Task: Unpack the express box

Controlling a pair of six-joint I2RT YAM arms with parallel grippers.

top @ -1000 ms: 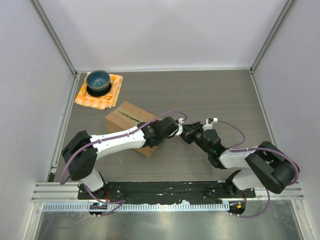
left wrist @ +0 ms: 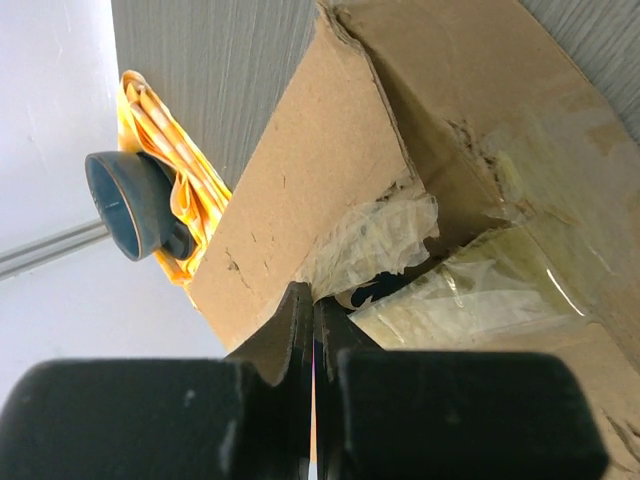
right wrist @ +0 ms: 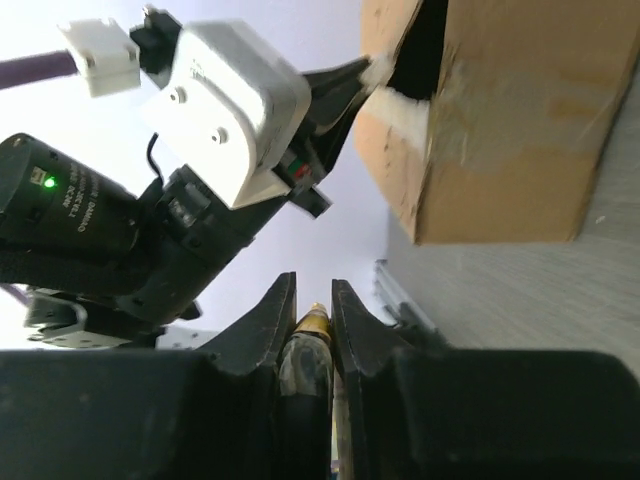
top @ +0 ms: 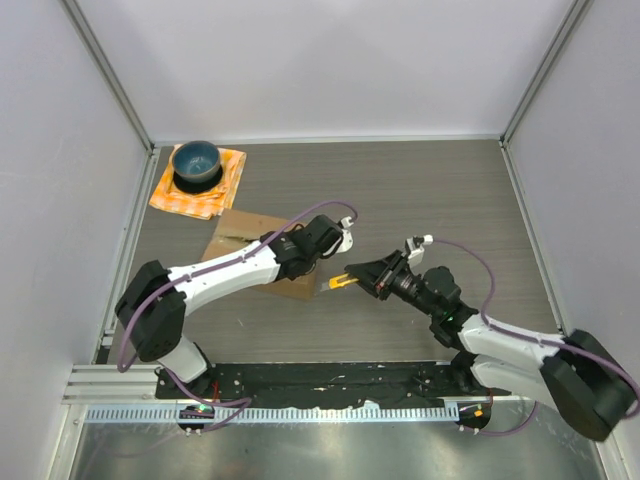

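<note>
A brown cardboard box (top: 298,285) lies left of centre, partly hidden under my left arm. Its top seam is parted, with torn clear tape (left wrist: 385,240) along a raised flap (left wrist: 310,150) and a dark opening below. My left gripper is shut at that flap's edge; whether card or tape is between its tips is hard to see. Right of the box, my right gripper is shut on a yellow box cutter (top: 343,281), whose silvery blade end points left towards the box. The box's contents are mostly hidden in the dark gap.
A dark blue bowl (top: 197,161) rests on a black base over an orange checked cloth (top: 196,204) at the back left. The back and right of the grey table (top: 430,185) are otherwise clear. White walls enclose the sides and back.
The left gripper has shifted slightly left and up the picture; the box top stands more open. My right arm has drawn back from the box, and the cutter now shows in the top view.
</note>
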